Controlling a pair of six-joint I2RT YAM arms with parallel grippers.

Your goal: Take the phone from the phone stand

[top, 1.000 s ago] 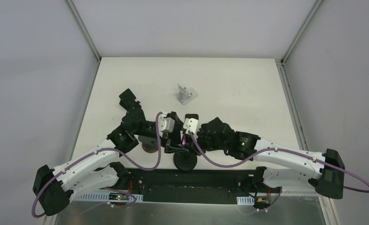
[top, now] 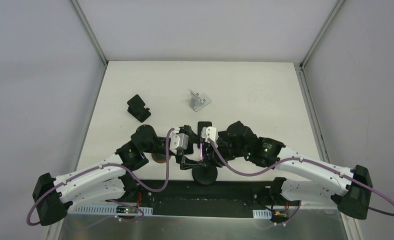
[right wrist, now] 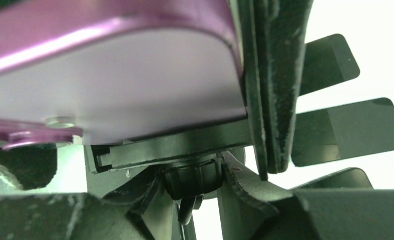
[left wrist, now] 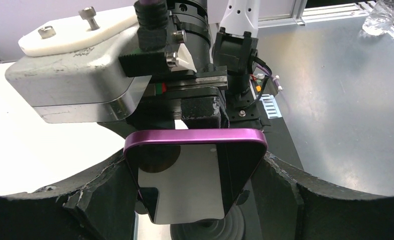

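The purple-edged phone (left wrist: 194,136) stands between the fingers of my left gripper, which press against its two side edges. In the top view only its thin purple edge (top: 202,151) shows between the two hands. My right gripper is shut around the black joint of the phone stand (right wrist: 192,181), below the phone. The stand's holder bar (right wrist: 184,145) runs along the back of the phone; whether they touch is unclear. The round black base (top: 205,175) sits near the table's front edge.
Several dark flat phones (right wrist: 347,131) lie on the white table close by. A silver stand (top: 199,101) and a black stand (top: 138,108) are farther back. A brown round object (top: 159,158) is partly under the left arm. The back right of the table is clear.
Over the last second both grippers, the phone edge and the stand base have shifted slightly right and toward the front. The left arm's elbow has swung a little to the left and toward the back.
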